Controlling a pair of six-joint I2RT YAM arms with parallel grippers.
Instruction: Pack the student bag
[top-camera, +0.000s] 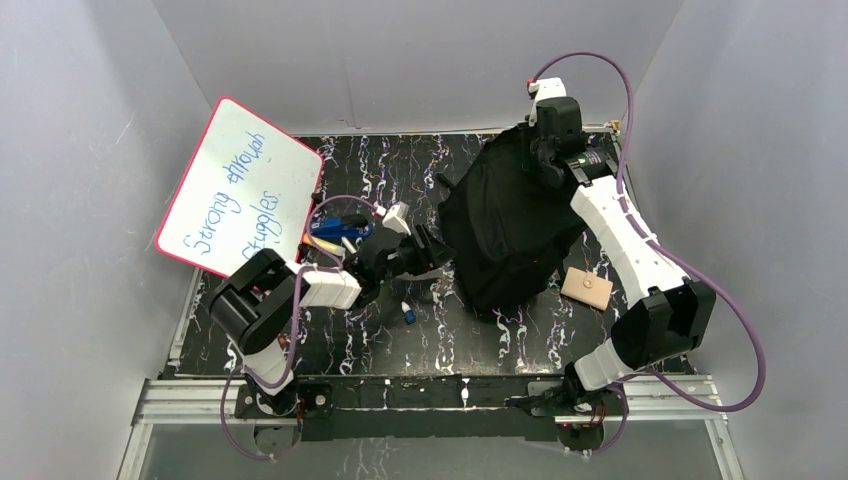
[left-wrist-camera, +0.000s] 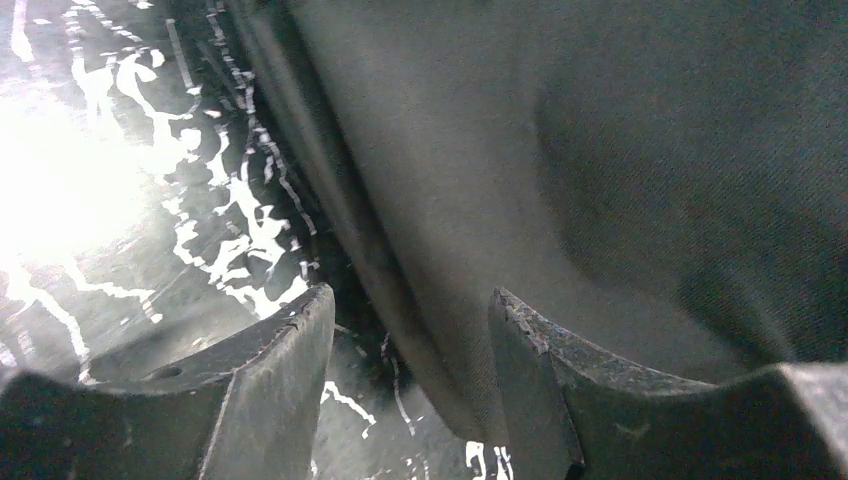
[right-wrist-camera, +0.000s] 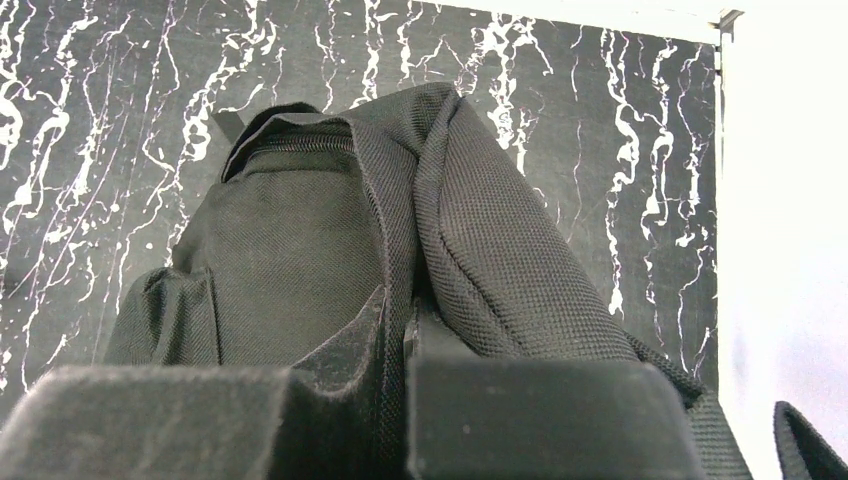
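Observation:
The black bag stands on the right half of the dark marbled table. My right gripper is shut on the bag's upper edge, close to a zipper in the right wrist view. At the bag's left side, my left gripper is open. In the left wrist view a lower edge of the bag runs down between the fingers, though whether they touch the cloth cannot be told. A small blue-capped bottle lies below the left gripper. The blue pencil case is partly behind the left arm.
A whiteboard with writing leans at the left. A tan notebook lies right of the bag, near the right forearm. Bare tabletop shows along the front.

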